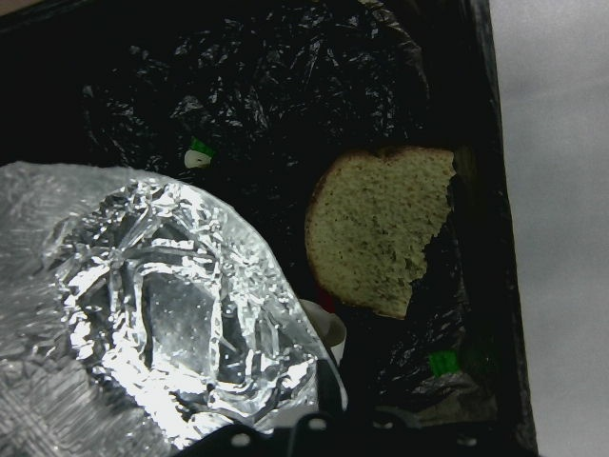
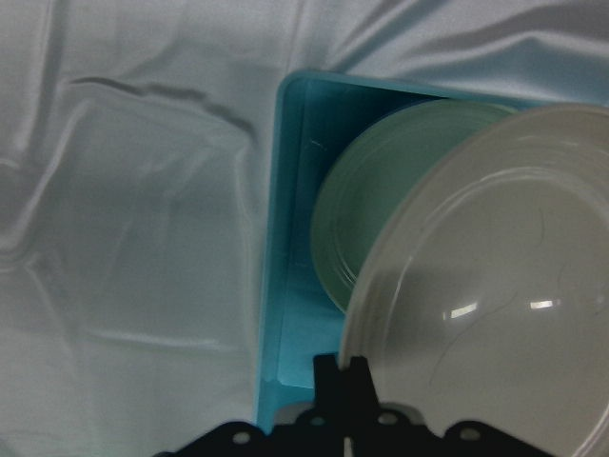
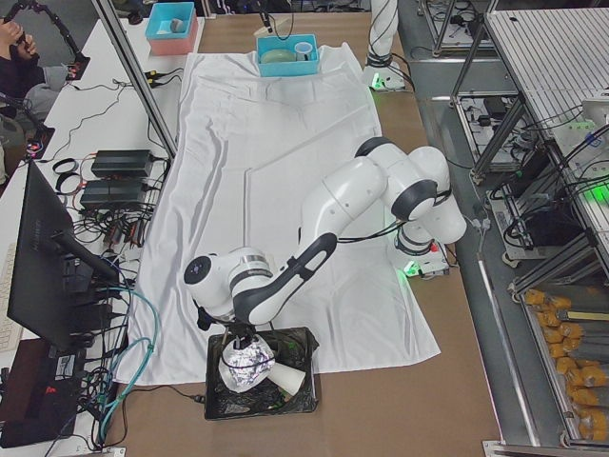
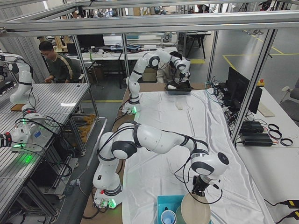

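My left gripper (image 3: 238, 333) is over a black-lined tray (image 3: 214, 405), shut on a round foil dish (image 1: 171, 305). Beside the foil lie a bread slice (image 1: 371, 224) and a white cup (image 3: 285, 379). At the other end of the cloth, my right gripper is shut on the rim of a cream plate (image 2: 476, 314), which is tilted over a blue bin (image 2: 295, 286) holding a green plate (image 2: 352, 219) and, in the right camera view, a blue cup (image 4: 168, 217).
White cloth (image 3: 285, 124) covers the table, clear between tray and bin. Monitors, cables and frame posts line one side; a metal bench (image 3: 542, 86) stands on the other.
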